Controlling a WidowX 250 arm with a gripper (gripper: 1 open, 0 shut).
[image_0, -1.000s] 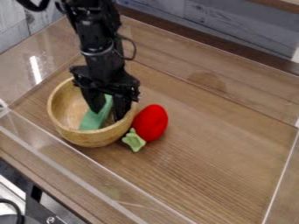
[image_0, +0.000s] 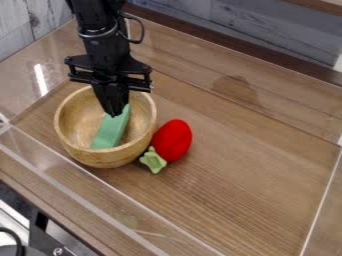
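Note:
My gripper (image_0: 118, 80) is over a round wooden bowl (image_0: 80, 150), its fingers pointing down, shut, with nothing visible between them. A long pale green object (image_0: 110, 130) lies in the bowl. Beside the bowl on the right lies a red, rounded object (image_0: 174, 138), with a small light green piece (image_0: 152, 160) at its lower left.
The wooden table (image_0: 254, 190) is clear on the right and at the front. A grey surface lies beyond its left edge.
My gripper has moved up and back, away from the inside of the bowl. The green object stays in the bowl.

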